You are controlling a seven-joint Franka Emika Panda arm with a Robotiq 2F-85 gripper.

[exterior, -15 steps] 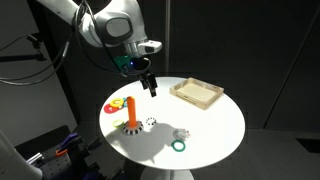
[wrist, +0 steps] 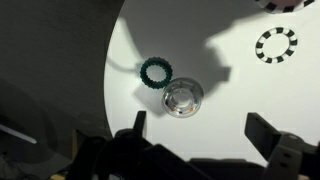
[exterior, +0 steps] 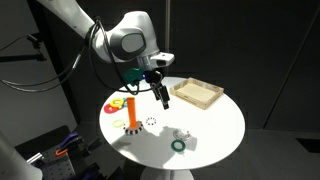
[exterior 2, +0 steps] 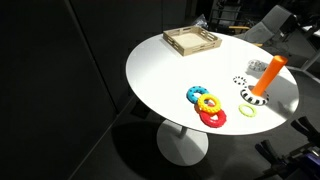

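My gripper is open above the white table, and nothing shows between its fingers. In the wrist view a dark green ring (wrist: pixel 156 72) and a clear round dish-like piece (wrist: pixel 181 98) lie close together beyond the fingertips, with a large gap below me. A black-and-white ring (wrist: pixel 276 44) lies farther right. The orange post (exterior: pixel 131 110) stands upright on its black-and-white base (exterior 2: pixel 255 98). Blue (exterior 2: pixel 198 94), yellow (exterior 2: pixel 209 103) and red (exterior 2: pixel 213 118) rings lie bunched together near the table edge. A thin yellow-green ring (exterior 2: pixel 248 110) lies by the base.
An open wooden tray (exterior: pixel 197 93) sits at the back of the round white table (exterior: pixel 222 130). The table between the tray and the clear piece is clear. In the wrist view the table's edge curves along the left, with dark floor beyond.
The arm has swung to the right in exterior view 1, carrying the open gripper away from the orange post and toward the clear piece. The objects on the table have not moved.
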